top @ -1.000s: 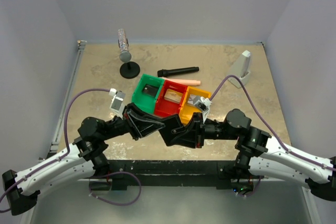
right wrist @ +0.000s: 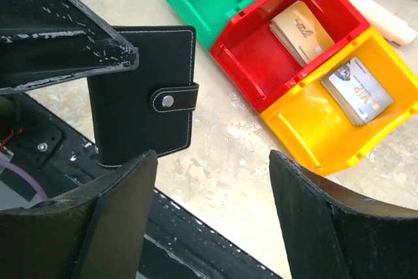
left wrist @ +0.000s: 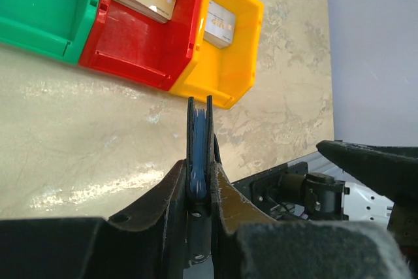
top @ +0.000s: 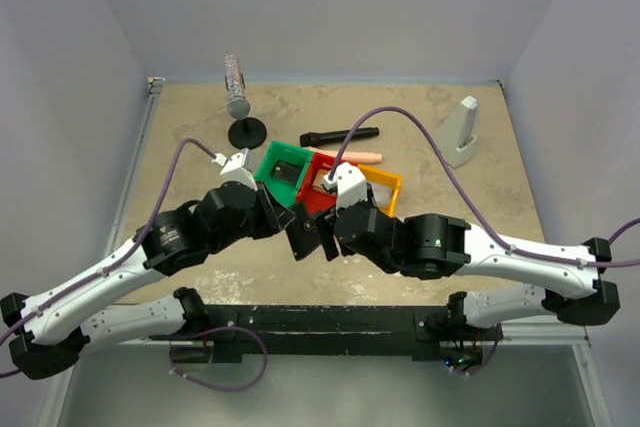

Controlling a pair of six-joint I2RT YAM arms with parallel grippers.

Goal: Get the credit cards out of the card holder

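Note:
The black card holder, with stitched edges and a snap strap, is held upright by my left gripper, which is shut on it; in the left wrist view it appears edge-on with a blue strip between its covers. In the top view it hangs at the centre, in front of the bins. My right gripper is open beside it, with nothing between its fingertips. Whether the strap is fastened is best seen in the right wrist view, where it lies across the holder's edge with its snap showing.
Green (right wrist: 196, 4), red (right wrist: 241, 70) and yellow (right wrist: 294, 135) bins behind hold stacks of cards. A black microphone (top: 338, 136), pink roller (top: 365, 157), stand (top: 247, 132) and white object (top: 458, 132) lie farther back. The table front is mostly clear.
Both arms have shifted; the left gripper with the card holder moved slightly left, and my right gripper moved up and back from the holder, swinging round.

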